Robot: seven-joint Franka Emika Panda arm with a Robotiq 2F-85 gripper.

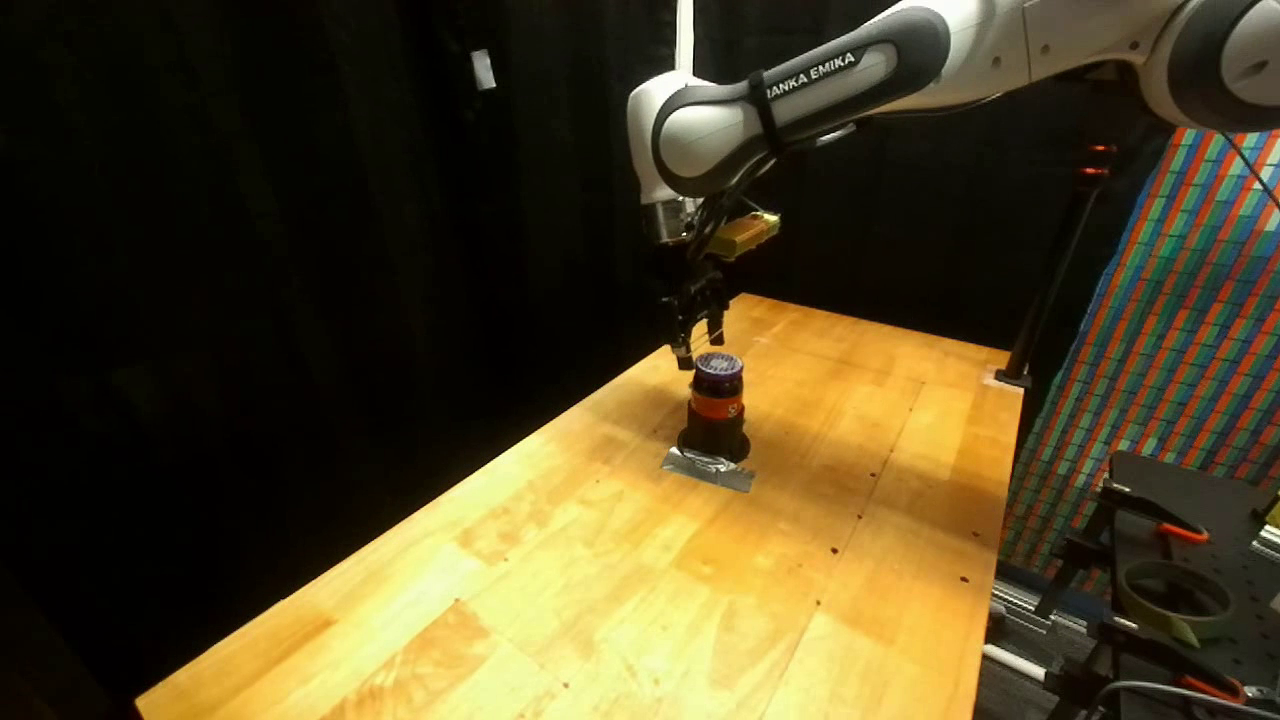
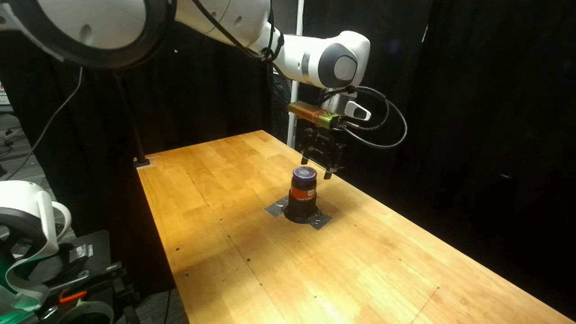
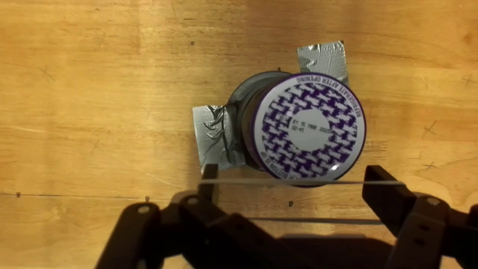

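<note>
A dark jar (image 1: 717, 406) with an orange label stands upright in a black round holder (image 2: 300, 214) on the wooden table. Its purple-and-white patterned lid (image 3: 309, 130) is on top and fills much of the wrist view. My gripper is open, its two black fingers (image 3: 388, 195) set wide apart with thin bands stretched between them. No object is held. The fingertips hang slightly above lid height and to one side of the jar, as the second exterior view shows. From the wrist, the lid's lower edge just reaches the line between the fingertips.
Silver tape (image 3: 217, 136) fixes the holder to the table (image 1: 576, 564). The rest of the tabletop is clear. A thin black post (image 1: 1056, 276) rises at the table's far corner. Beside the table stands a dark cart (image 1: 1182, 504) with clamps and a tape roll.
</note>
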